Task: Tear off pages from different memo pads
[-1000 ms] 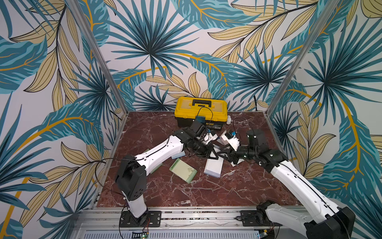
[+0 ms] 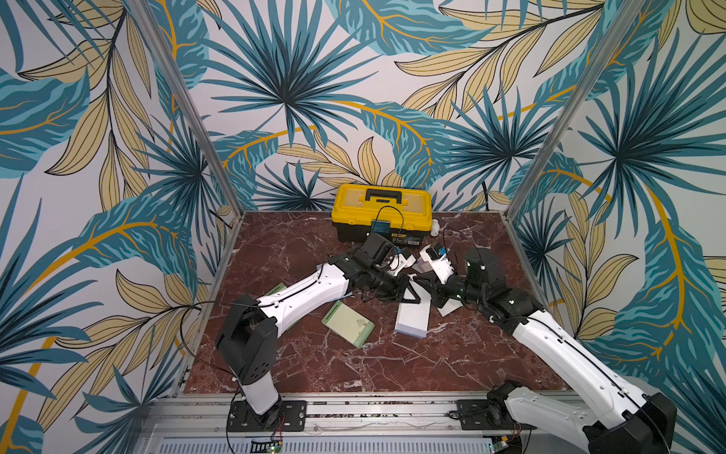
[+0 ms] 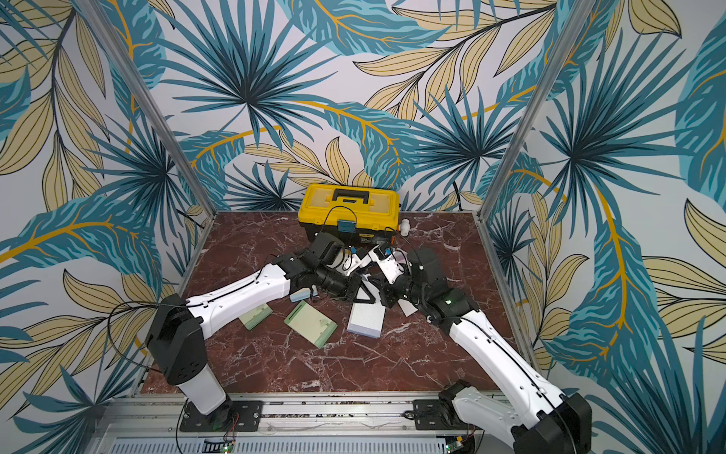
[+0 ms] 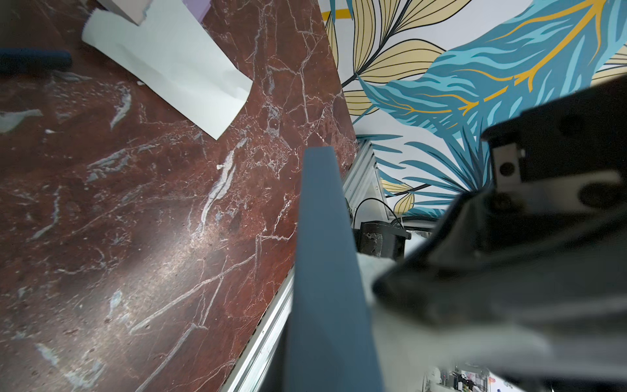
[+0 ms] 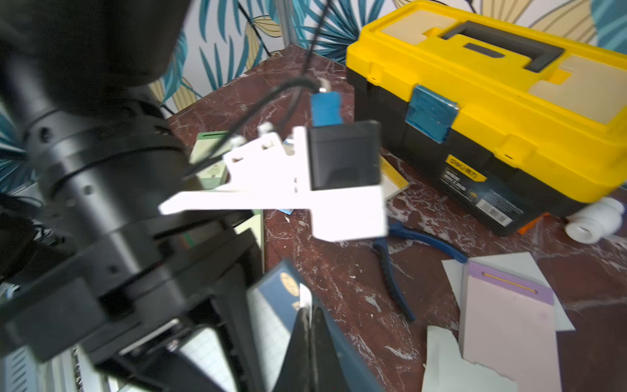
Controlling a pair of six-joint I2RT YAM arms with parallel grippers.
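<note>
A white memo pad with a blue binding (image 2: 412, 321) is up between my two grippers at centre. My left gripper (image 2: 407, 287) appears shut on it; its blue edge fills the middle of the left wrist view. My right gripper is shut at the pad's top edge, with a pale sliver showing at its fingertips. A green pad (image 3: 308, 323) lies to the left. A pink pad (image 5: 506, 333) with purple binding lies among loose white sheets (image 4: 176, 72).
A yellow toolbox (image 2: 382, 196) stands at the back, with a white bottle (image 5: 593, 222) beside it and blue-handled pliers (image 5: 398, 287) in front. The table's front strip (image 2: 317, 378) is clear.
The white pad has shifted slightly to the right and turned more upright in the top left view. Both arms have moved a little with it.
</note>
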